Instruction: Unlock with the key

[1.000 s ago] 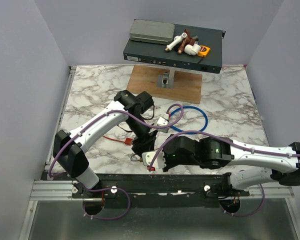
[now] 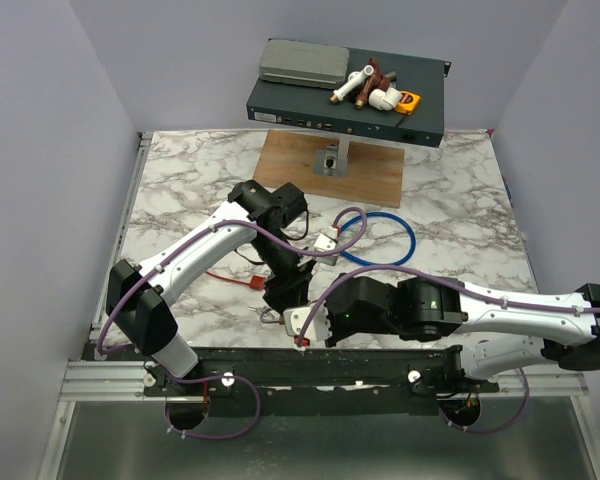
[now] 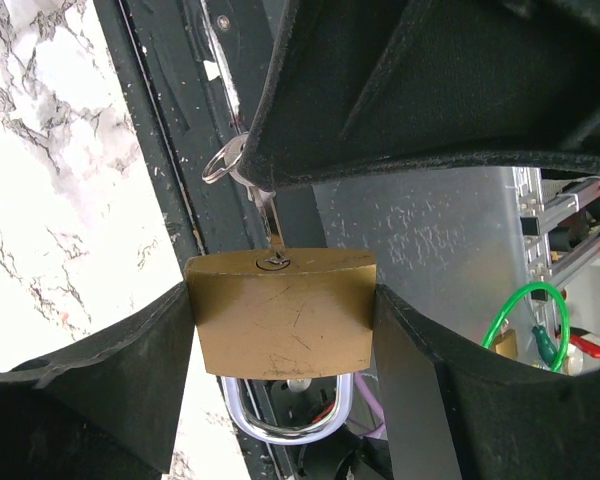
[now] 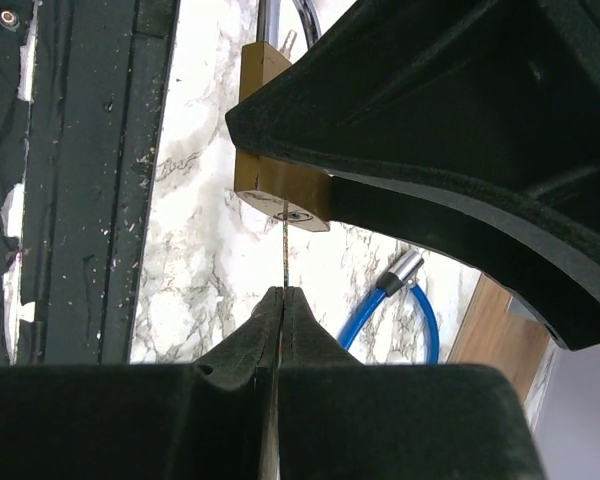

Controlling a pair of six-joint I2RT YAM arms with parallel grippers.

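Note:
My left gripper is shut on a brass padlock [image 3: 284,335], whose silver shackle [image 3: 290,436] points away from the keyhole face. A thin key [image 3: 268,215] with a wire ring is pinched in my right gripper, shut on it. In the right wrist view the key appears edge-on, its blade lined up with the padlock's [image 4: 270,180] keyhole. The tip meets the keyhole, while most of the blade still shows outside; how far in it sits, I cannot tell. From above, both grippers meet near the table's front edge and hide the lock body.
A blue cable loop [image 2: 412,240] lies on the marble table behind the right arm, and a red connector [image 2: 257,283] on the left. Behind stands a raised dark shelf [image 2: 280,105] on a wooden base [image 2: 280,160]. Free marble lies at the left rear.

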